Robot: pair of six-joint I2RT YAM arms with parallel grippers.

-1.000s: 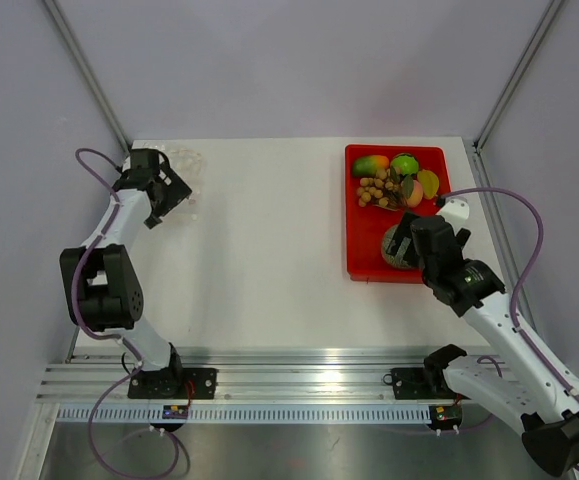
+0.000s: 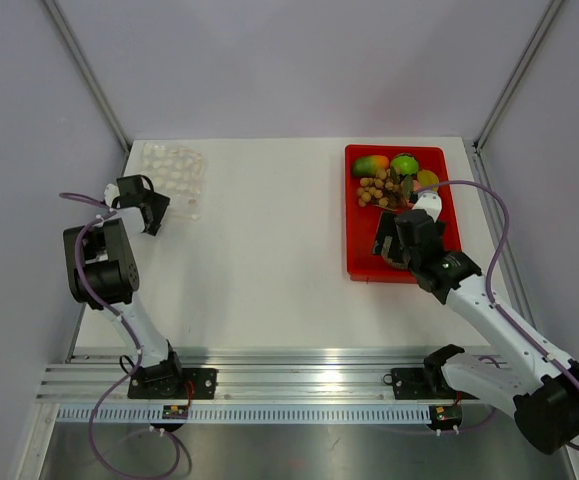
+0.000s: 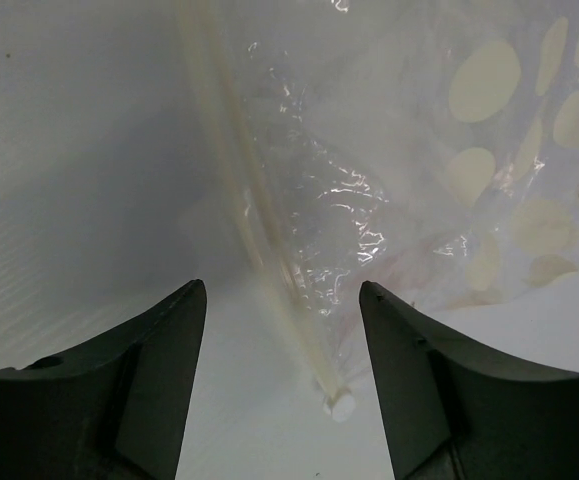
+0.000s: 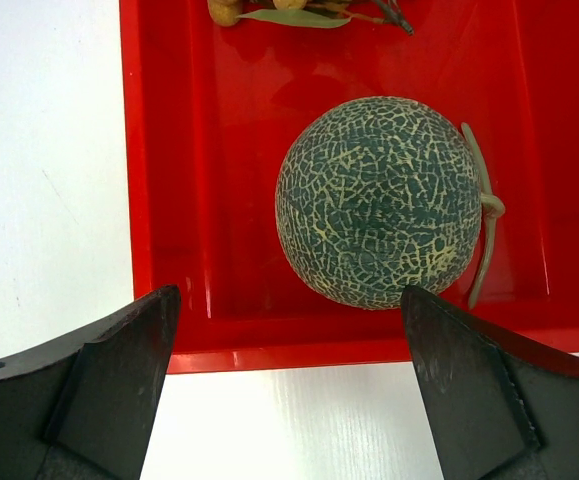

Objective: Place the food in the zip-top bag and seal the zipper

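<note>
A clear zip bag with pale dots (image 2: 174, 175) lies flat at the table's far left. In the left wrist view its zipper strip (image 3: 254, 215) runs slantwise, ending in a small white slider (image 3: 341, 404). My left gripper is part open over that end, the strip showing between its fingers and nothing visibly gripped. At the right, the red tray (image 2: 361, 262) holds the food. My right gripper stands open above the tray's near edge, facing a round green netted melon (image 4: 379, 200) with a stem. The melon is apart from the fingers.
Farther back in the tray are a mango (image 2: 367, 166), a green fruit or vegetable (image 2: 405, 164), a bunch of small brown fruit (image 2: 377, 188) and a yellow fruit (image 2: 429, 178). The middle of the white table (image 2: 259, 250) is bare.
The left gripper has drawn back leftward from over the bag to its left edge. My right gripper has moved left and slightly back, now covering more of the melon.
</note>
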